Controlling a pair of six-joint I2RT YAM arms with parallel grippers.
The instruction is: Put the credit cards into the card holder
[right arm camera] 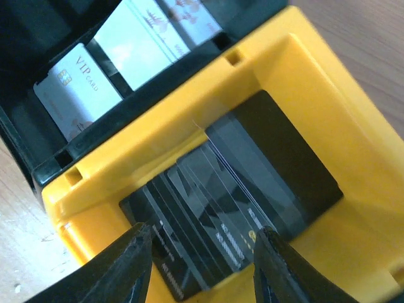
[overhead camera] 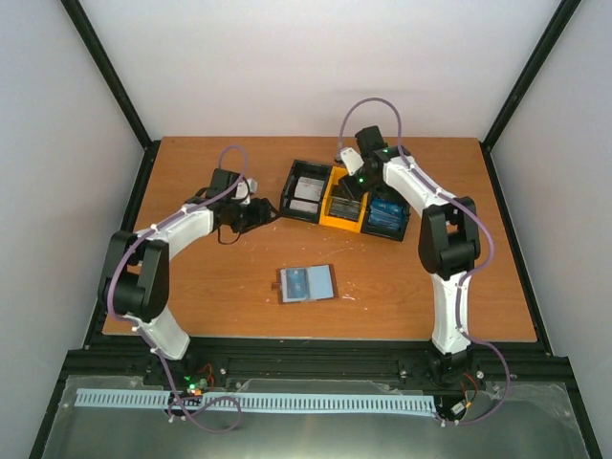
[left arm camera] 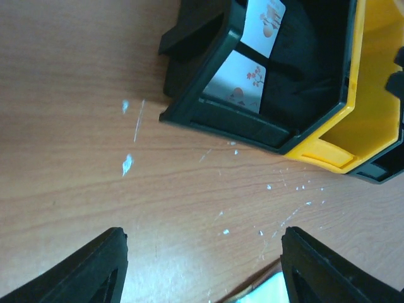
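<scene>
The card holder (overhead camera: 323, 284) lies spread on the table's front middle, brown-edged with pale blue inside and a bluish card-like piece on its left half. Black cards (right arm camera: 202, 208) fill part of the yellow bin (right arm camera: 148, 142). White cards (right arm camera: 77, 91) are in the black bin (left arm camera: 230, 129) left of it, and blue cards (overhead camera: 386, 213) in the bin on the right. Over the yellow bin, my right gripper is open, nothing between its fingers. My left gripper hangs left of the bins above bare wood; its fingers stand apart, empty.
The three bins stand in a joined row at the back middle of the wooden table (overhead camera: 210, 296). Shiny flecks mark the wood near the holder. Table areas at the front left and front right are clear.
</scene>
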